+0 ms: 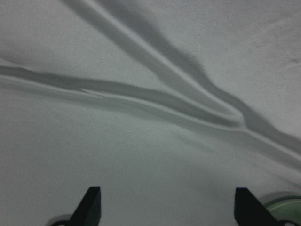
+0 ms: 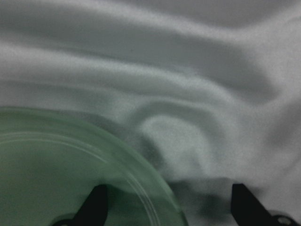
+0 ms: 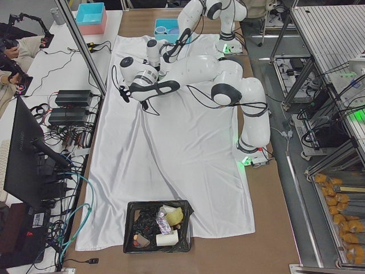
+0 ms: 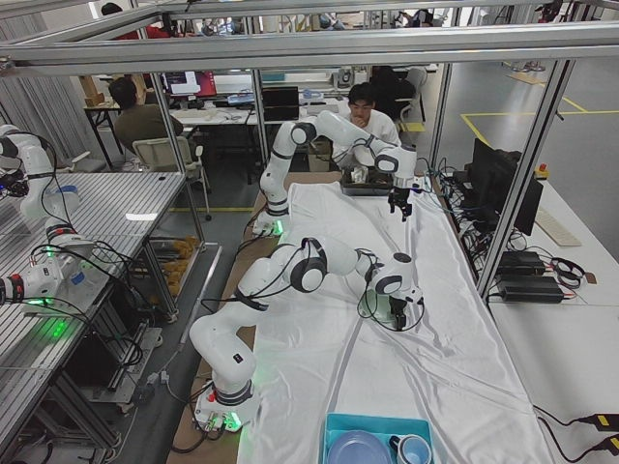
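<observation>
A translucent green plate (image 2: 61,174) lies on the white cloth (image 3: 165,171), close below my right gripper (image 4: 397,314), whose open fingers straddle its rim in the right wrist view. My left gripper (image 4: 400,205) is open above creased cloth, with only an edge of the green plate (image 1: 287,209) at the lower right of its view. In the camera left view the left arm mostly hides the plate.
A light-blue bin (image 4: 338,425) holds blue dishes and a cup (image 4: 414,449) at one end of the cloth. A black-lined bin (image 3: 129,228) with assorted items stands at the other end. The cloth between is mostly clear.
</observation>
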